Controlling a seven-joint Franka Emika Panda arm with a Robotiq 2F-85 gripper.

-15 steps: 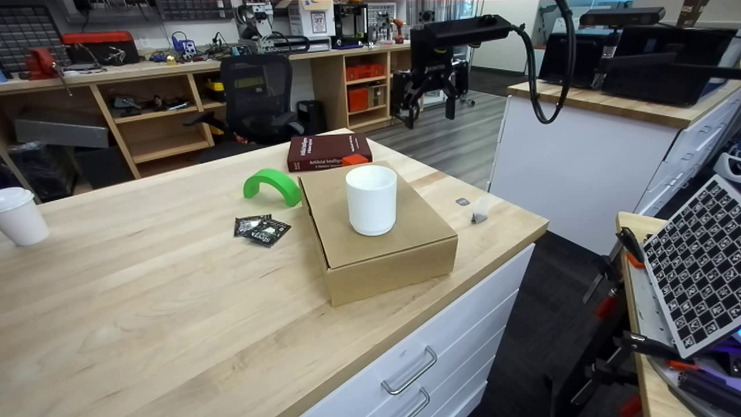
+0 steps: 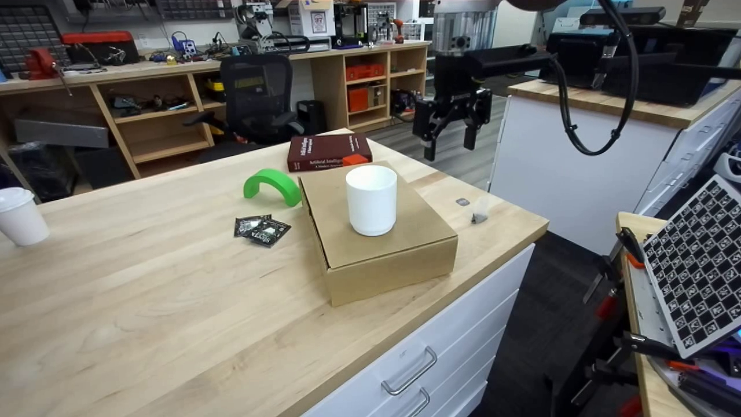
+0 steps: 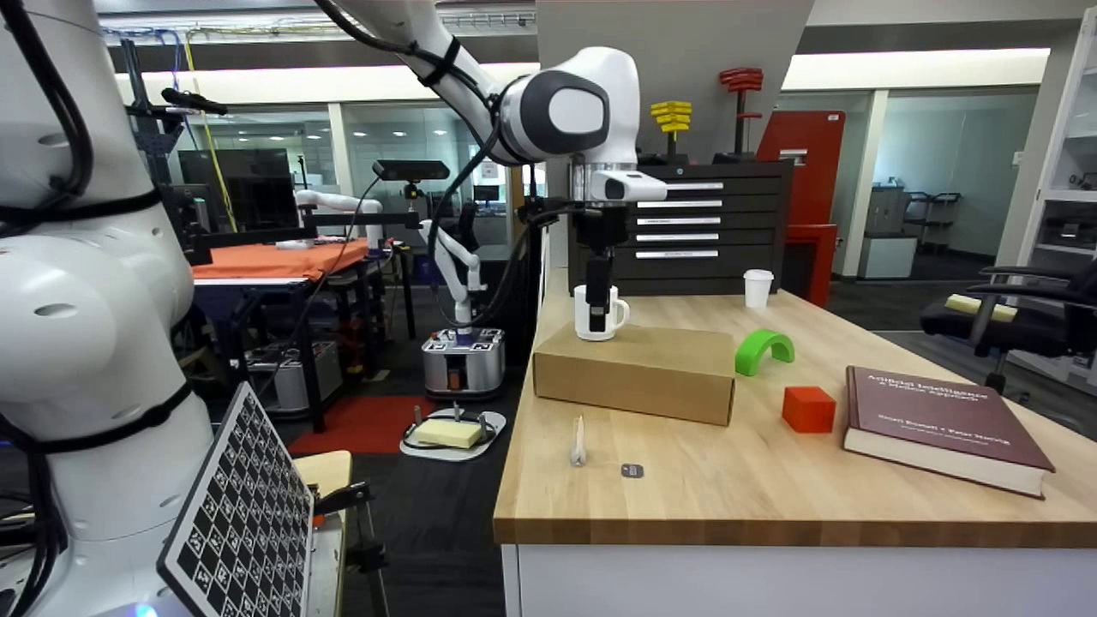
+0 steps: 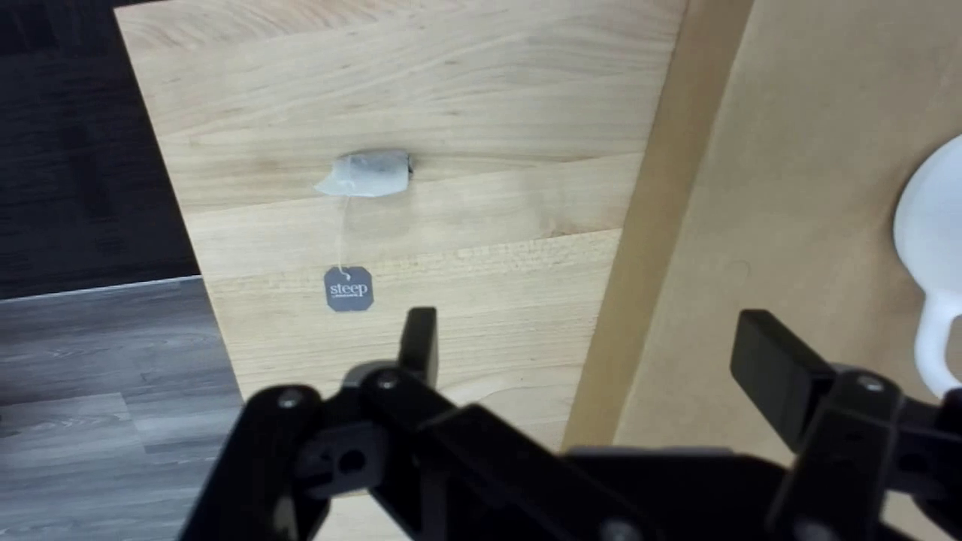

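Note:
My gripper is open above the table, its fingers wide apart and nothing between them. Ahead of the left finger in the wrist view, a white tea bag (image 4: 370, 173) lies on bare wood, tied by a thin string to a grey tag (image 4: 349, 289). A white mug (image 3: 599, 317) stands upright on the cardboard box (image 3: 632, 375). Only part of that mug, with its handle, shows at the wrist view's right edge. In exterior view 1 the gripper (image 2: 449, 147) hangs in the air, higher than the box.
A green arch (image 2: 271, 186) and black sachets (image 2: 262, 230) lie beside the box. An orange-red block (image 3: 809, 410) sits next to a thick maroon book (image 3: 941, 422). A lidded paper cup (image 2: 23, 216) stands far off. Close to the tea bag runs the table edge.
The gripper has come lower and shifted to the right in exterior view 1. The mug, box and tea bag stay where they were.

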